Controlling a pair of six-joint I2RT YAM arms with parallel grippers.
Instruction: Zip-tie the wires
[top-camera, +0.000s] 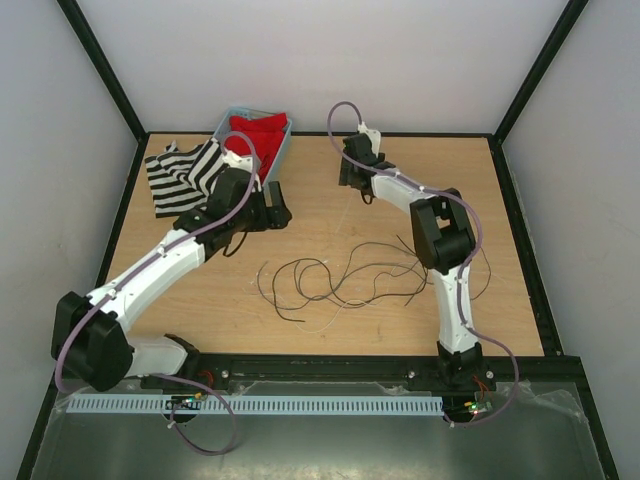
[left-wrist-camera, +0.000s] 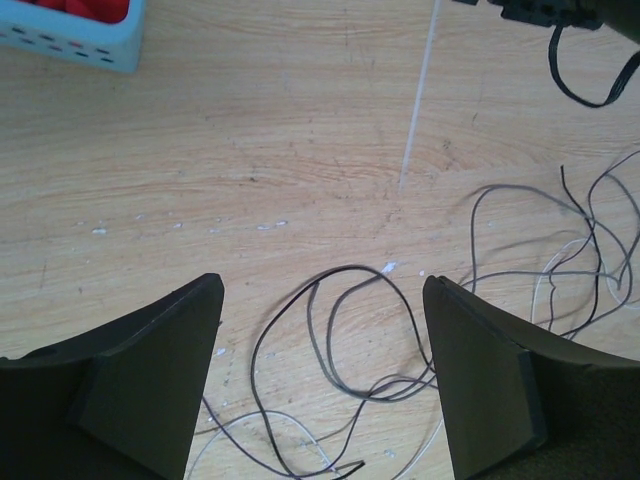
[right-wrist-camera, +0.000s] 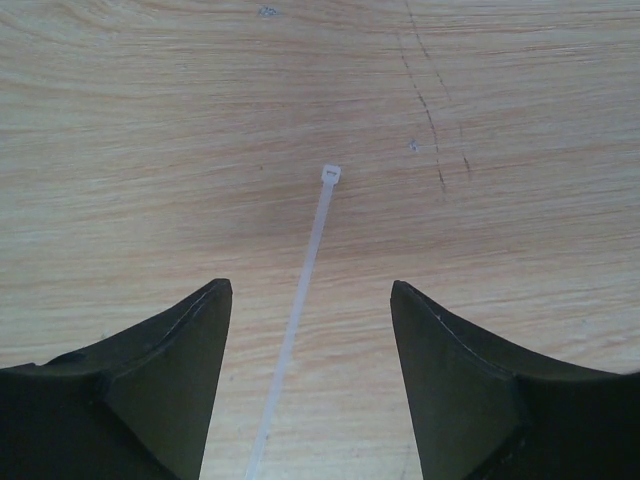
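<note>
A thin white zip tie lies flat on the table, its square head towards the back; its lower part also shows in the left wrist view. Over it hovers my right gripper, fingers apart on either side of the strip and nothing held. Black, grey and white wires (top-camera: 345, 285) lie in loose, tangled loops on the front half of the table. My left gripper (top-camera: 278, 207) is left of the middle, open and empty. In the left wrist view, loops of wire (left-wrist-camera: 345, 385) lie below and beyond its fingers (left-wrist-camera: 185, 330).
At the back left stands a blue basket (top-camera: 283, 150) with red cloth (top-camera: 258, 138) in it. A black-and-white striped cloth (top-camera: 172, 180) lies beside it. The table's back right is bare.
</note>
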